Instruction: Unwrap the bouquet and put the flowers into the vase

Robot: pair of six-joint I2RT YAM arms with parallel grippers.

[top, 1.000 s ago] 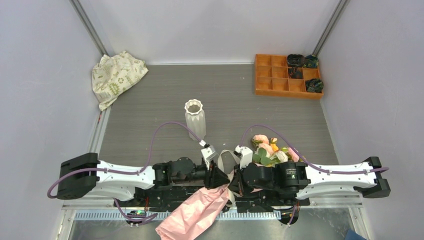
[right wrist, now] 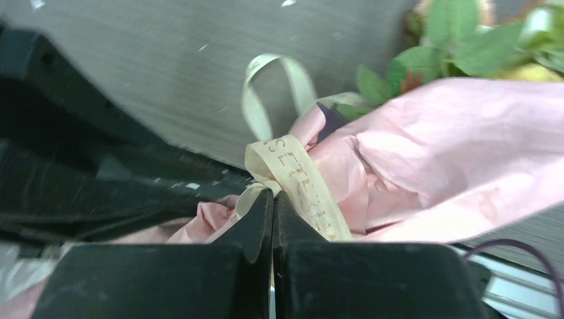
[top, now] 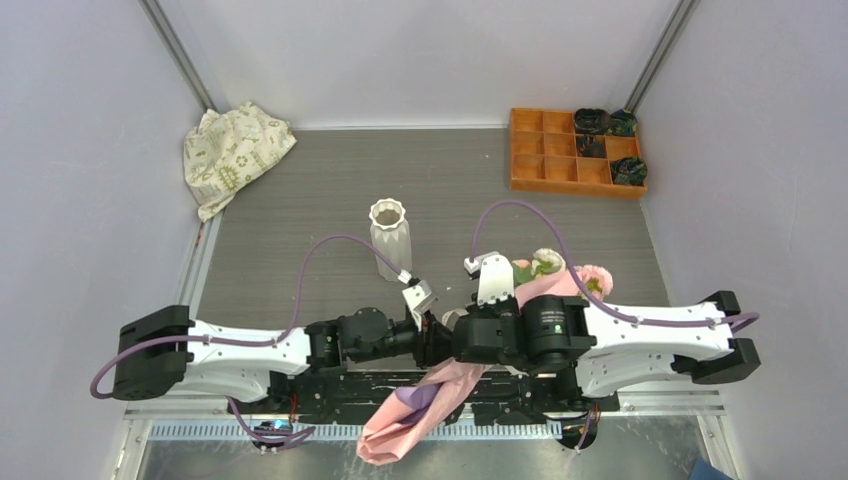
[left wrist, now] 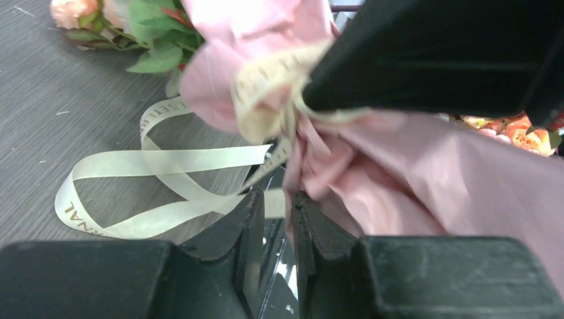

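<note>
The flowers, a bouquet in pink paper tied with a cream ribbon, show pale blooms [top: 592, 281] on the right in the top view and a pink tail [top: 420, 420] near the front edge. In the right wrist view my right gripper is shut on the ribbon [right wrist: 306, 183] and gathered pink paper at the tied neck. My left gripper is partly open, its narrow gap showing ribbon and background beyond, beside the pink wrap [left wrist: 392, 173]. The white vase [top: 391, 245] stands upright behind the left arm. The right arm covers the bouquet's middle from above.
A wooden divided tray [top: 545, 155] with dark items sits at the back right. Patterned cloth [top: 235, 155] lies at the back left. Loose ribbon loops [left wrist: 120, 163] trail over the table. Around and behind the vase the table is clear.
My right arm has come up and leftward, closer over the left gripper. The bouquet has risen and turned, its pink tail swinging right. The left arm has barely moved; the vase stays put.
</note>
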